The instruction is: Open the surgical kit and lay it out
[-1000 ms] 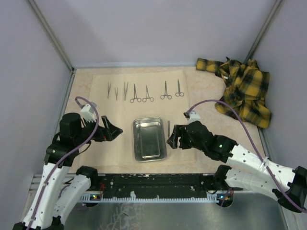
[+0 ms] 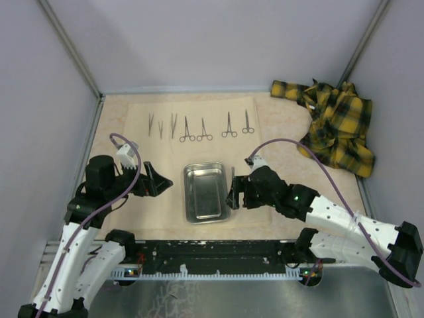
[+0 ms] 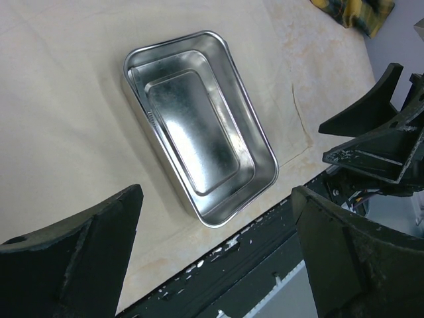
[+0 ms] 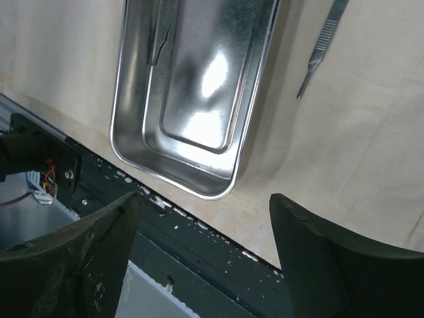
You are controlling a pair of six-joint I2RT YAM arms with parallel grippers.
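Tweezers (image 2: 173,126) and scissor-like instruments (image 2: 229,130) lie in a row across the cream cloth (image 2: 146,159). Below them sits a steel tray (image 2: 206,191) (image 3: 199,129) (image 4: 202,99). A scalpel handle (image 4: 323,41) lies on the cloth beside the tray, partly hidden by the right arm in the top view; a similar shape inside the tray in the right wrist view may be its reflection. My left gripper (image 2: 159,180) stands open left of the tray. My right gripper (image 2: 234,195) hangs open over the tray's right side, nothing between its fingers.
A yellow-and-black plaid garment (image 2: 338,126) is heaped at the back right. The marble top (image 2: 285,119) is free between it and the cloth. Walls enclose the back and sides; a dark rail runs along the front edge.
My right gripper has shifted a little left, toward the tray, and slightly toward the front. My left gripper has moved slightly right. The instruments lie unchanged.
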